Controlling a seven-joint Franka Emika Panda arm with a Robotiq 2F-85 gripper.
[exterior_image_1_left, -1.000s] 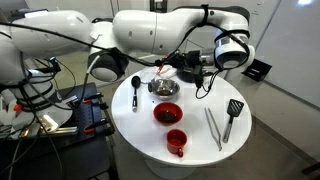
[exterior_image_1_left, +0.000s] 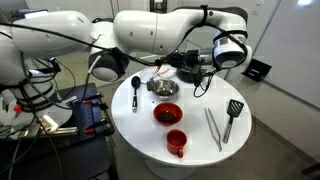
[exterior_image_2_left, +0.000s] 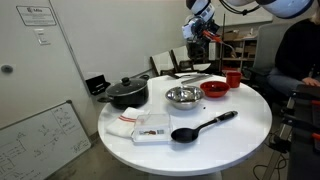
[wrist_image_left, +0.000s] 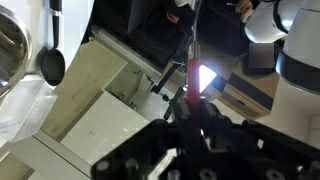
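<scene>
In the wrist view my gripper is shut on a slim red-handled utensil (wrist_image_left: 193, 75), whose thin shiny shaft runs toward the top of the picture. Its far end cannot be made out. The arm reaches over the table in exterior view 1, with the fingertips hard to pick out. A silver bowl (exterior_image_2_left: 184, 97), a red bowl (exterior_image_2_left: 214, 89) and a red mug (exterior_image_2_left: 233, 78) stand on the white round table (exterior_image_2_left: 190, 152). The black ladle (exterior_image_2_left: 205, 126) lies near the front, apart from the gripper; the wrist view shows it at left.
A lidded black pot (exterior_image_2_left: 130, 92), white cloth (exterior_image_2_left: 122, 123) and clear container (exterior_image_2_left: 152, 128) take up one side of the table. Tongs (exterior_image_1_left: 213, 128) and a black spatula (exterior_image_1_left: 234, 110) lie near another edge. Bare tabletop shows around the red mug.
</scene>
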